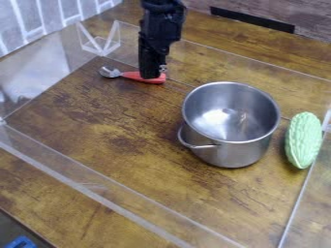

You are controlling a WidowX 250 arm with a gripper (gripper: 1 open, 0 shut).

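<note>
My black gripper (153, 66) hangs at the top middle, low over a red-handled utensil (139, 77) with a metal head that lies on the wooden table at the back left. The fingers look shut, and I cannot see anything held between them; whether they touch the handle is unclear.
A steel pot (229, 124) stands at the right of centre, with a pale green oval object (303, 139) to its right. Clear plastic walls border the wooden table (91, 136). The front and left middle are clear.
</note>
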